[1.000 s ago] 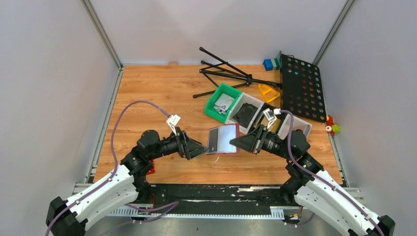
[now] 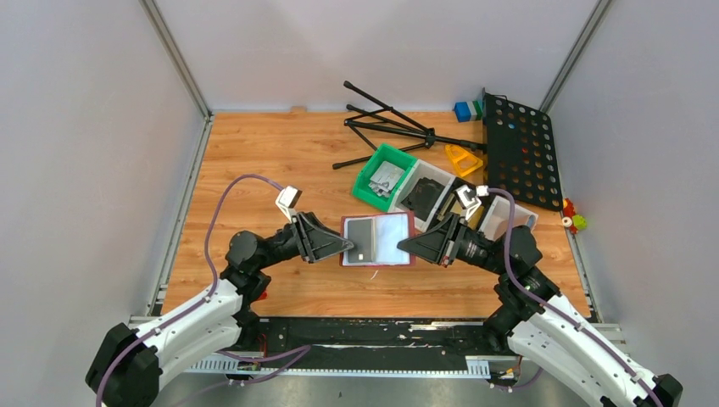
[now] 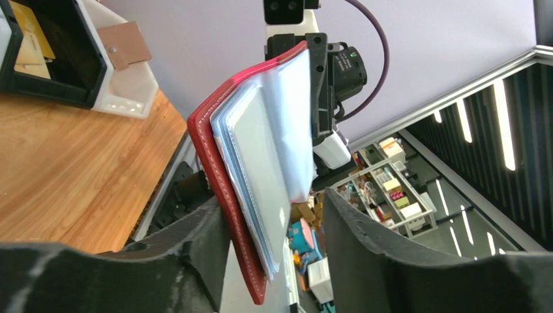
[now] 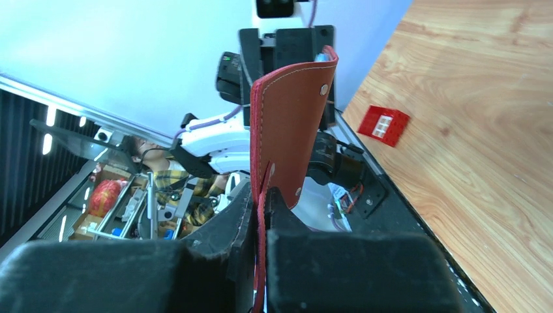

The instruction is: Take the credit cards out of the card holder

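The red card holder (image 2: 405, 254) hangs between the two grippers, lying open in the top view with pale sleeves and a grey card (image 2: 361, 240) on its left side. My right gripper (image 2: 404, 245) is shut on the holder's edge; the right wrist view shows the holder's red back (image 4: 290, 130) rising from its fingers. My left gripper (image 2: 348, 244) is at the holder's left edge, part open, with the holder's edge and cards (image 3: 251, 169) between or just beyond its fingers; contact cannot be told.
Behind are a green bin (image 2: 363, 182), a pale bin with dark items (image 2: 407, 186), a tripod (image 2: 381, 127) and a perforated black panel (image 2: 519, 144). A small red block (image 4: 383, 125) lies on the table, whose left part (image 2: 237, 153) is clear.
The holder has turned flatter to the camera, showing more of the grey card, its left edge now further left. My left gripper has shifted slightly left and up and changed angle.
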